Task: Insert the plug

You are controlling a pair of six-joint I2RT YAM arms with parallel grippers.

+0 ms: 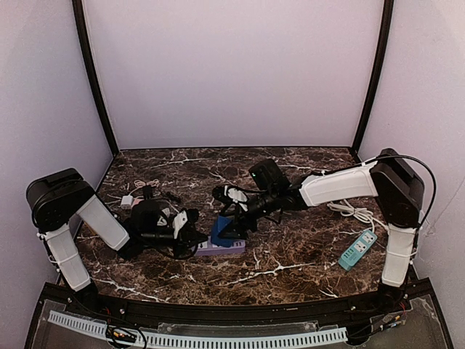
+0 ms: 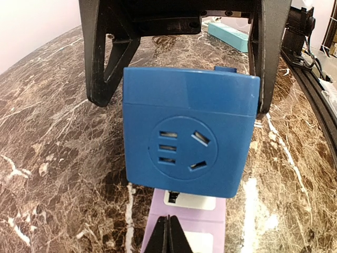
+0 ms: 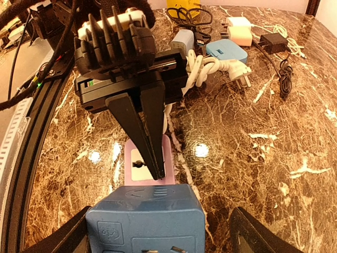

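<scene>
The blue plug cube (image 2: 192, 100) is over the purple power strip (image 2: 219, 219), slightly tilted in the left wrist view. Its underside is hidden, so I cannot tell how deep its prongs sit. My left gripper is shut with nothing between its fingers, its tips over the strip's white socket panel beside the cube; the purple strip (image 3: 168, 158) lies outside them. My right gripper (image 1: 229, 234) stands open around the cube. In the right wrist view, the cube (image 3: 145, 211) is close to one finger, with a clear gap to the other finger (image 3: 247, 226).
Chargers (image 3: 239, 31), a light blue adapter (image 3: 226, 51) and a white plug (image 3: 237, 68) on a cord crowd the left side of the table. A teal strip (image 1: 357, 249) lies at the right. Bare marble fills the front and back middle.
</scene>
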